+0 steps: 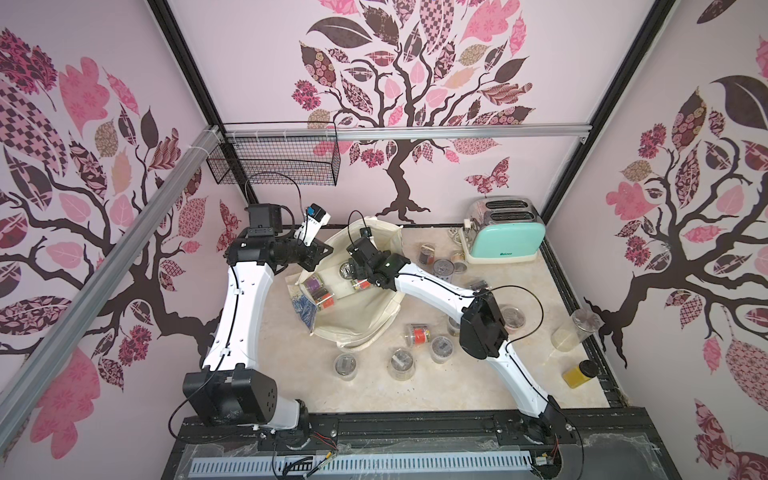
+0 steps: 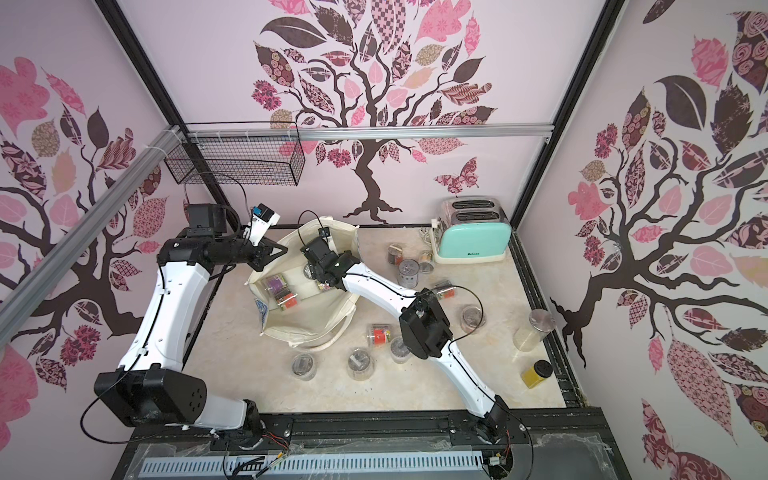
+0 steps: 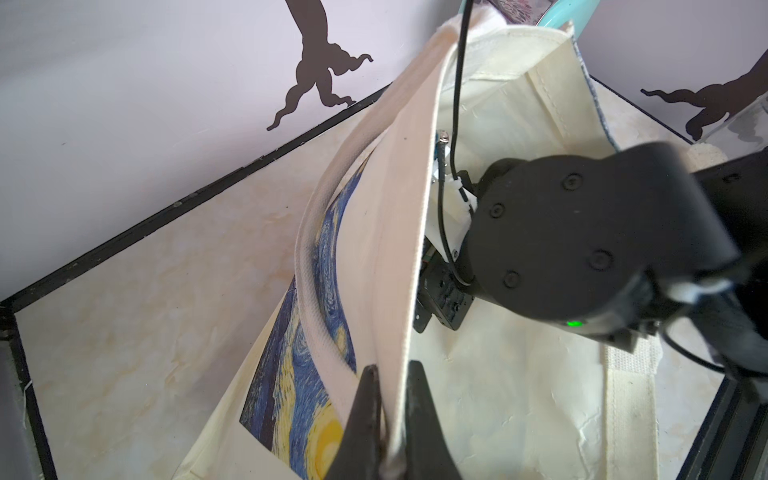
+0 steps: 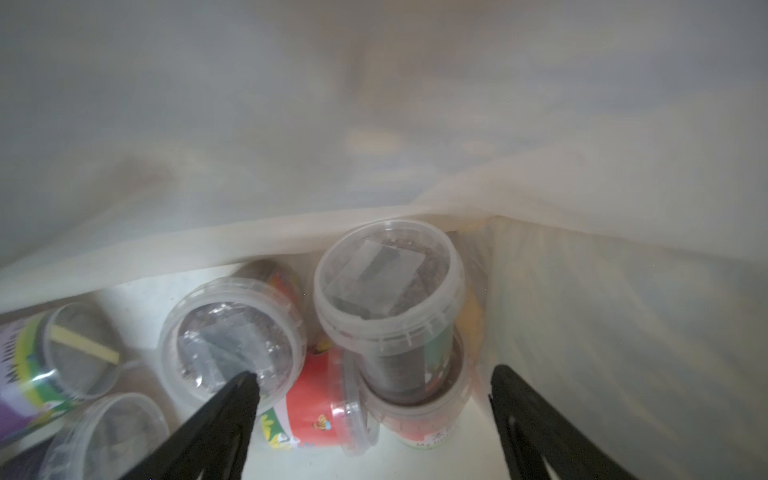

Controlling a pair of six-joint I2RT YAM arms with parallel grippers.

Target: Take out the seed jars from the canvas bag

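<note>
The cream canvas bag stands open at the left middle of the table. My left gripper is shut on its upright rim, at the side with the printed picture. My right gripper reaches down inside the bag, fingers apart, around clear-lidded seed jars: an upper jar stacked on another, a lidded jar left of it, a red-labelled jar and purple-labelled jars. Nothing is clearly held between the right fingers.
Several jars stand or lie on the table in front of and right of the bag. A mint toaster is at the back right, a yellow jar at the front right. A wire basket hangs above the back left.
</note>
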